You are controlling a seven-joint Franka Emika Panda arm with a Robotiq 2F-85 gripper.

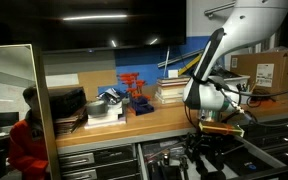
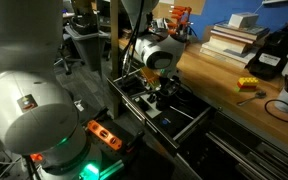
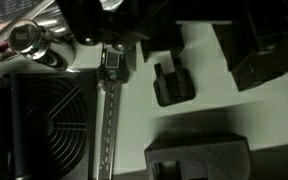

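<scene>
My gripper hangs over an open drawer, its dark fingers at the top of the wrist view with a lit gap between them. Just below that gap, a small black clip-like piece lies on the pale drawer bottom. I cannot make out anything held, as the fingers are dark and blurred. To the left of the clip lies a digital caliper. A larger black block sits at the lower edge. In exterior view 1 the gripper is low in the drawer, its tips unclear among dark items.
A black slotted vent-like part and a shiny metal cylinder lie left of the caliper. The drawer's walls surround the gripper. Behind it runs a wooden worktop with a stack of books. A yellow-red object stands on the worktop.
</scene>
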